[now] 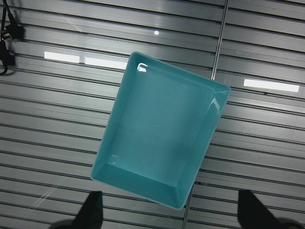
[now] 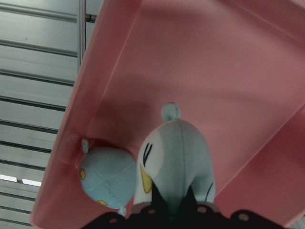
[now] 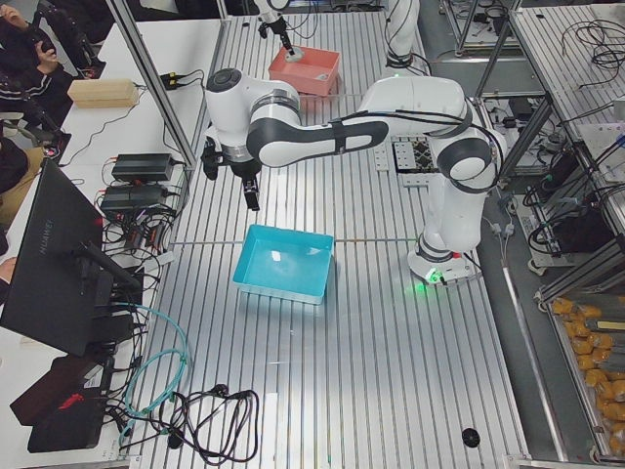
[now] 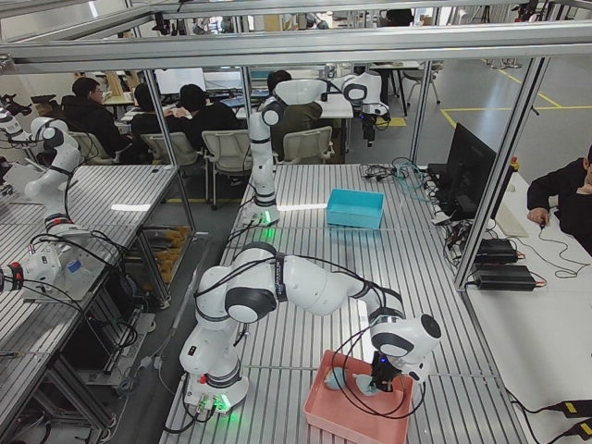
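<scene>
A pink bin (image 4: 324, 412) holds a round pale-blue plush (image 2: 108, 177) in a corner. My right gripper is over that bin, shut on a grey-and-white plush (image 2: 183, 152) with a yellow beak, which is beside the round one. An empty teal bin (image 3: 283, 262) lies on the slatted metal table (image 3: 342, 362). My left gripper (image 3: 250, 195) hangs above it; in the left wrist view its two fingers are wide apart at the lower edge, nothing between them.
Coiled cables (image 3: 215, 420) lie at the table's near left. A monitor (image 3: 59, 254) and power boxes stand along the left side. The metal around the teal bin is mostly bare.
</scene>
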